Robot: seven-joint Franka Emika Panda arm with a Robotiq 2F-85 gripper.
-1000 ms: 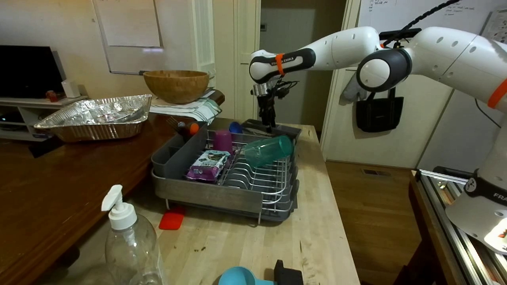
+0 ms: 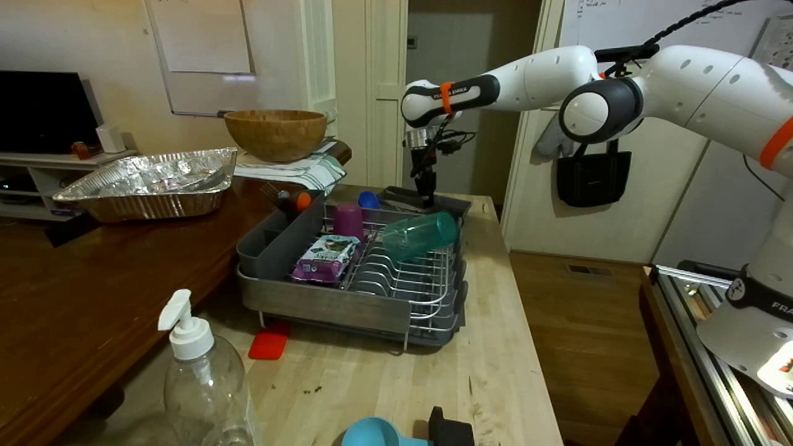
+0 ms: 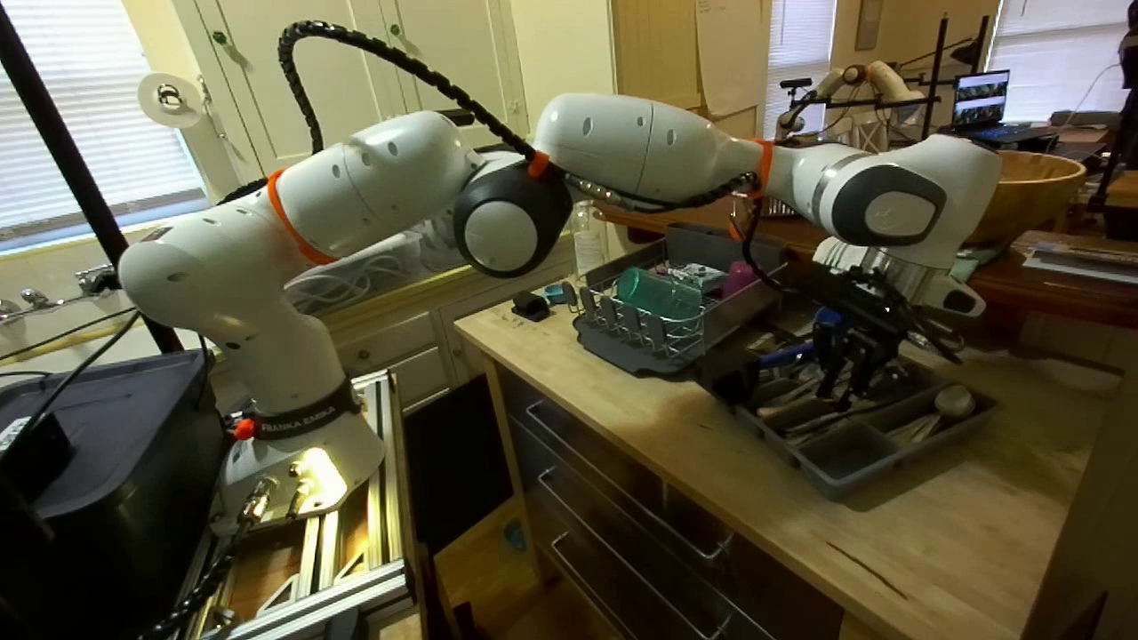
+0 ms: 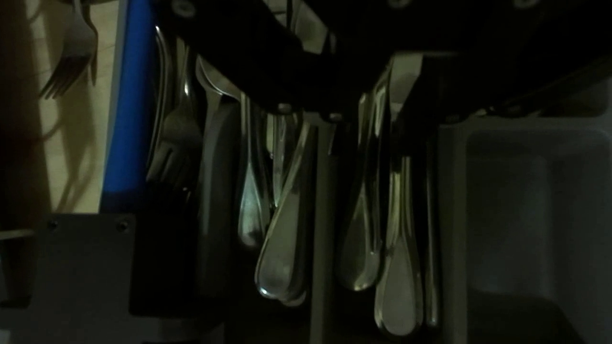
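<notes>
My gripper (image 3: 845,386) is down at the grey cutlery tray (image 3: 848,485), its dark fingers among the utensils. In the wrist view the fingers (image 4: 304,86) look almost black and cover the upper middle. A pale metal utensil (image 4: 405,77) shows between them, and the gripper appears shut on it; its exact kind is unclear. Metal handles (image 4: 281,269) lie below in two compartments, split by a thin divider (image 4: 324,229). A blue handle (image 4: 126,114) runs along the left side. From exterior view 1 the gripper (image 2: 427,199) is seen behind the dish rack (image 2: 334,297), fingertips partly hidden.
The tray's right compartment (image 4: 510,218) looks empty. A teal cup (image 2: 421,236), a purple cup (image 2: 349,222) and a purple packet (image 2: 325,259) sit in the rack beside the tray. A wooden bowl (image 2: 276,135) stands behind. Bare counter (image 3: 960,555) lies in front of the tray.
In exterior view 1 my arm's wrist and gripper have moved slightly right and a little lower. The dish rack and its contents look unmoved.
</notes>
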